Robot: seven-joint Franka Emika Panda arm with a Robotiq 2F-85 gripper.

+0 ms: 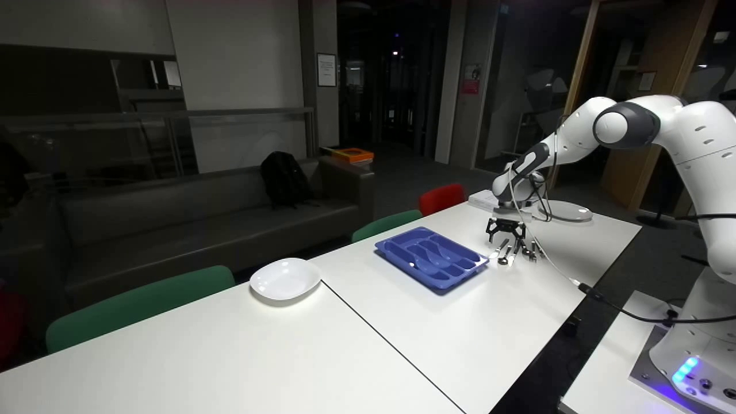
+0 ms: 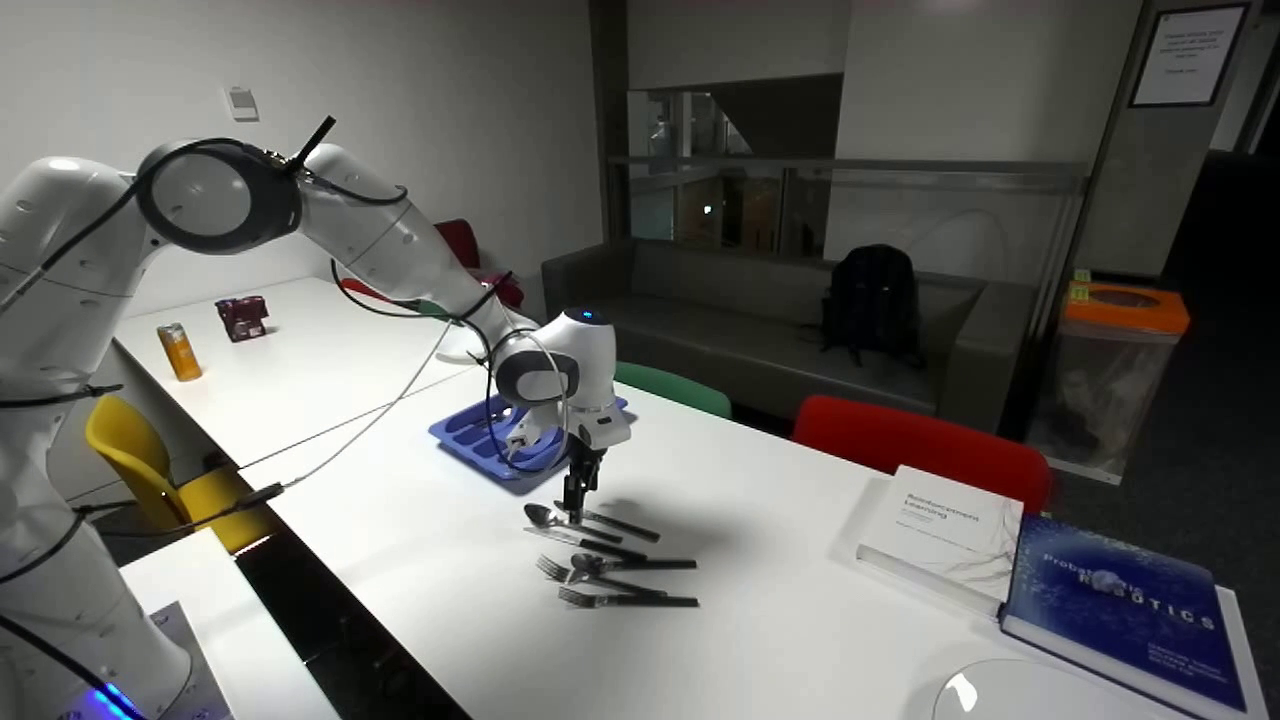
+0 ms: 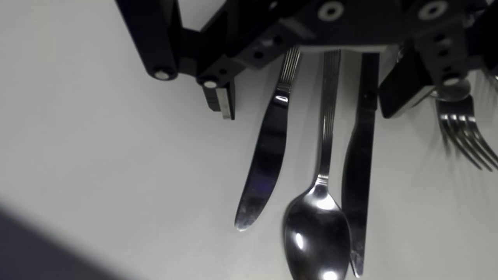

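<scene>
My gripper is open above the cutlery, its two fingers wide apart and nothing held between them. Beneath it in the wrist view lie a knife on the left, a large spoon in the middle and a second knife close against the spoon's right side. A fork lies outside the right finger. Exterior view 2 shows the gripper low over the spoon and knives, with forks and a smaller spoon nearer the camera.
Beside the cutlery stands a blue cutlery tray with compartments. A white bowl sits farther along the table. Two books and a round white plate occupy the other end. A cable hangs from the arm across the table.
</scene>
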